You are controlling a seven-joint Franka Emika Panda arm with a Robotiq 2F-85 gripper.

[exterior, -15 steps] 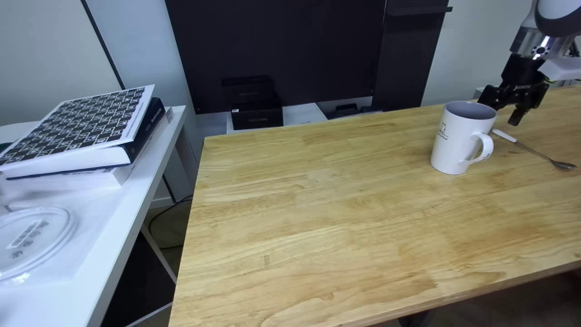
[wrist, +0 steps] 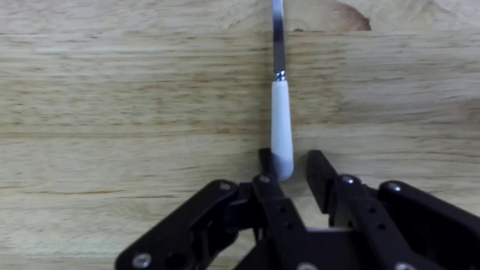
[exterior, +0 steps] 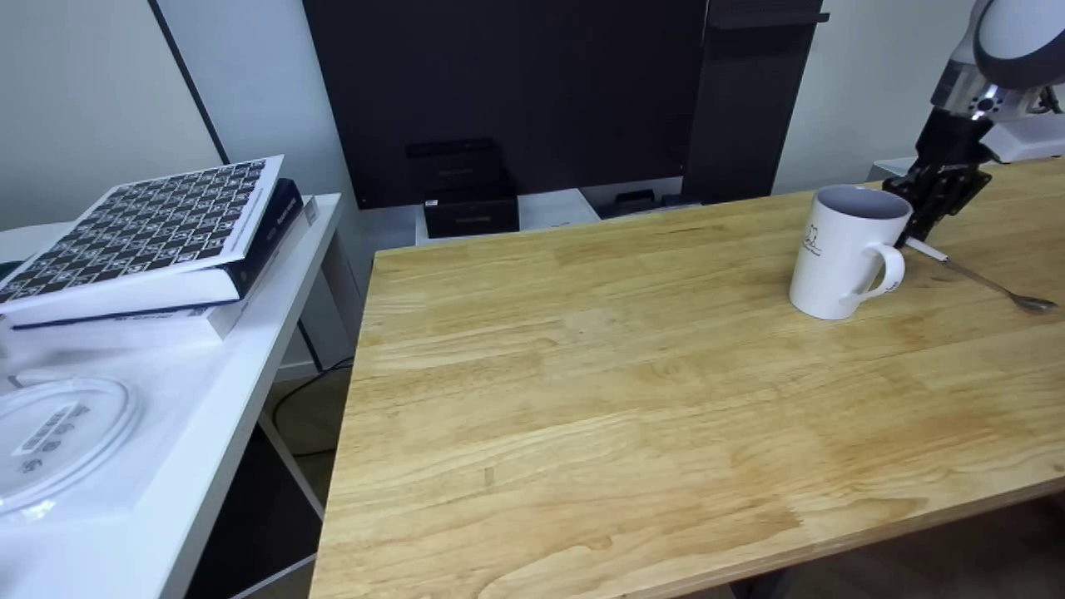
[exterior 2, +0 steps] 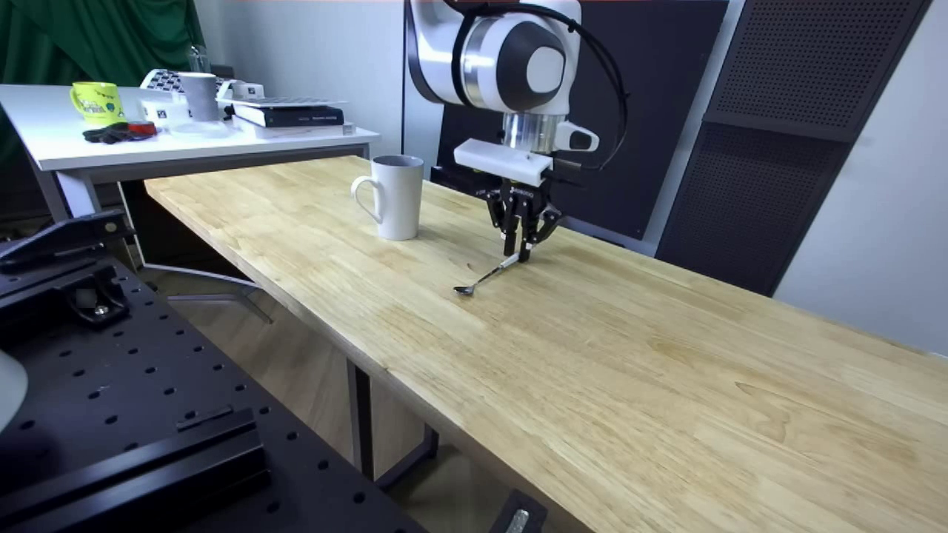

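A spoon (exterior 2: 489, 275) with a white handle (wrist: 281, 121) lies on the wooden table, its metal bowl (exterior: 1030, 301) towards the front. My gripper is low over the handle's end, partly open, with the handle tip between its two fingers. The left finger (wrist: 266, 162) is right at the handle; whether it touches, I cannot tell. Bare table shows between the handle and the right finger. Beside the gripper, a tall white mug (exterior: 836, 254) stands upright and hides part of the gripper in the first exterior view.
The table (exterior: 599, 399) has wide free room left of the mug and in front of it. On a white side table (exterior 2: 89, 151) stand a yellow cup (exterior 2: 98, 102), a grey cup (exterior 2: 201, 96) and books (exterior 2: 289, 116).
My gripper has come down to the spoon's handle, and its fingers are closer together than before. The spoon and mug are where they were.
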